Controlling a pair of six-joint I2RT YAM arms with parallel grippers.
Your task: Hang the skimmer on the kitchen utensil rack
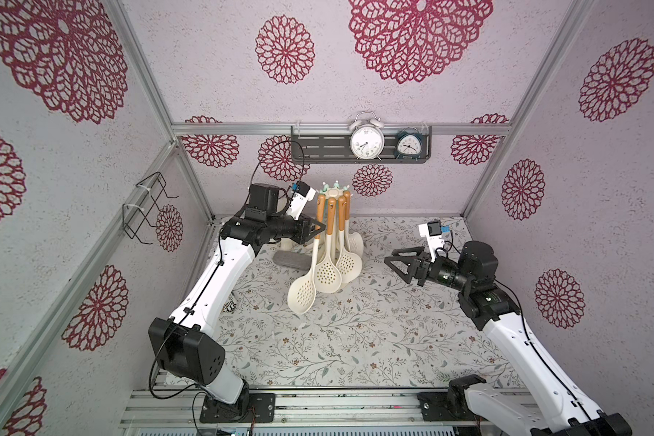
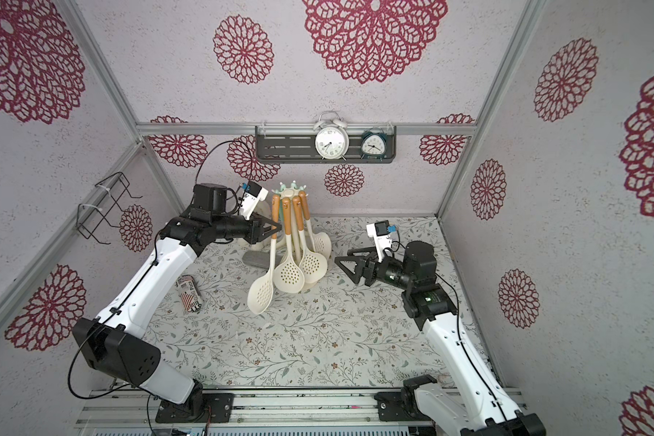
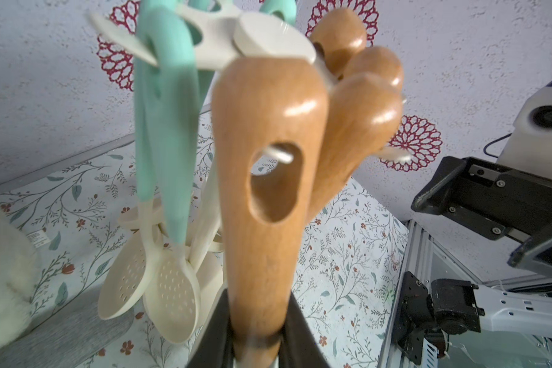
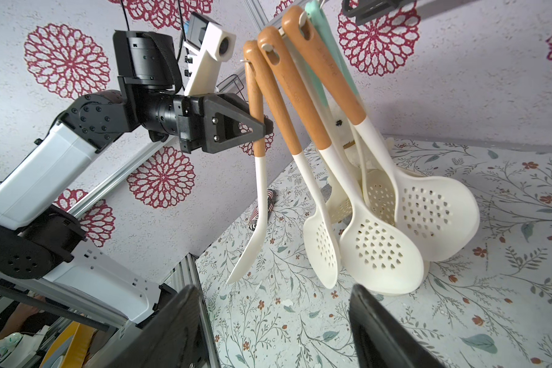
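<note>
The skimmer, with its wooden handle and white perforated scoop point(image 1: 302, 293), hangs almost upright at the left of the utensil rack point(image 1: 333, 192). My left gripper point(image 1: 316, 229) is shut on its handle point(image 3: 257, 245), below the hole. In the left wrist view a pale hook tip point(image 3: 279, 154) shows inside that hole, at the rack's white arm end. The right wrist view has the handle top point(image 4: 251, 51) close to the rack, left of the neighbouring handles. My right gripper point(image 1: 401, 264) stands open and empty, right of the rack and apart from it.
Several similar utensils point(image 4: 380, 251) hang close beside the skimmer. A grey object point(image 1: 292, 260) lies behind it. Clocks stand on a wall shelf point(image 1: 319, 148), and a wire rack point(image 1: 146, 207) hangs at left. The front table is clear.
</note>
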